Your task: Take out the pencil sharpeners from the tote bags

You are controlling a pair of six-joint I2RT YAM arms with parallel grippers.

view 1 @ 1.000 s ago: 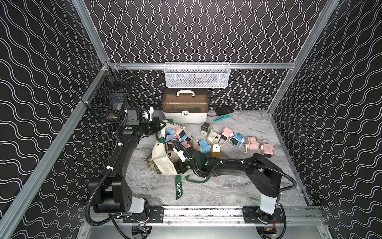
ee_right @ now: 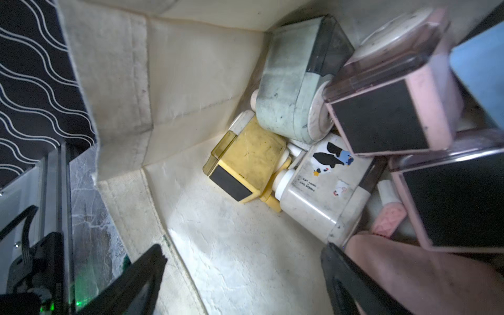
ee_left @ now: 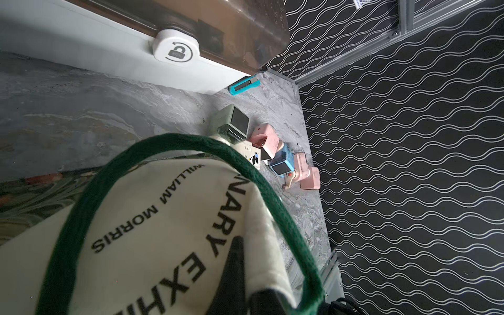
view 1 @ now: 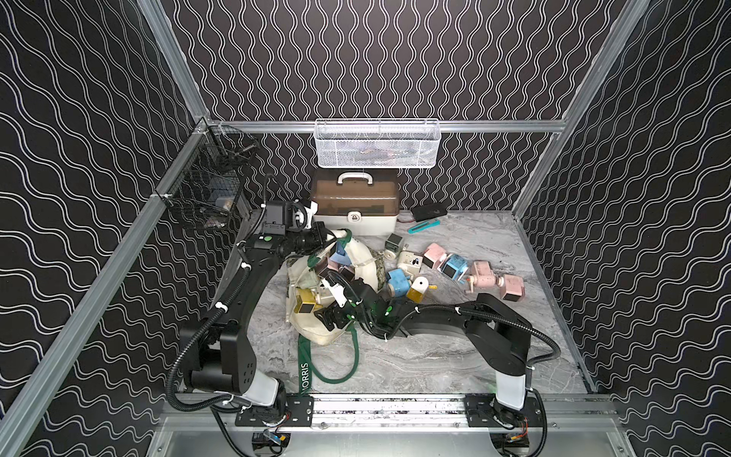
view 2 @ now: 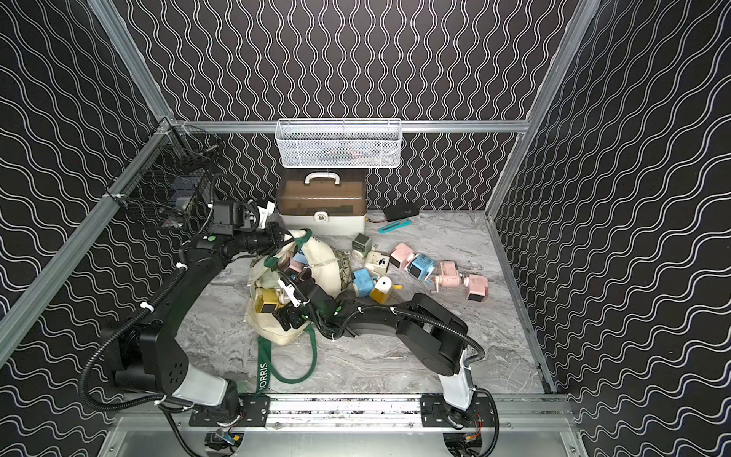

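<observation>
The cream tote bag (view 1: 316, 331) with green handles lies open on its side at centre left. Inside it, the right wrist view shows a yellow sharpener (ee_right: 253, 157), a pale green one (ee_right: 288, 78), a white panda one (ee_right: 325, 189), pink ones (ee_right: 388, 115) and part of a blue one (ee_right: 480, 68). My left gripper (view 1: 329, 236) is shut on the bag's upper edge, the fabric fold running between its fingers. At the bag's mouth my right gripper stands open, nothing between its fingers; the yellow sharpener lies ahead of them.
Several sharpeners stand right of the bag, among them a blue one (view 1: 397, 282), a yellow and white one (view 1: 418, 288) and a pink one (view 1: 511, 287). A brown-lidded box (view 1: 355, 199) and a teal cutter (view 1: 423, 226) are at the back. Front right is clear.
My left gripper has moved right with the bag's edge, and the bag has turned and shifted. My right gripper has moved left toward the bag's interior. The yellow and white sharpener outside has tilted.
</observation>
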